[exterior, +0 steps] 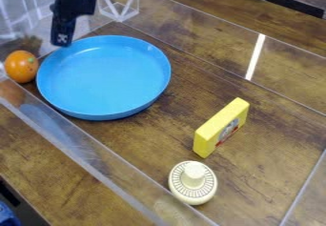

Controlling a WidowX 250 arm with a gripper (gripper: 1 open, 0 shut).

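Observation:
The black gripper (64, 31) is at the upper left, just above the far left rim of a round blue plate (105, 77). It looks shut, with nothing visible between its fingers, though it is small and dark in this view. An orange fruit, perhaps a tomato or orange (22, 66), rests left of the plate. A yellow box (219, 127) stands to the right on the wooden table, and a white round object with a knob (193, 182) is at the lower right.
Clear panels edge the workspace along the left. The wooden table (268, 96) has free room at the right and centre, and the plate is empty where visible.

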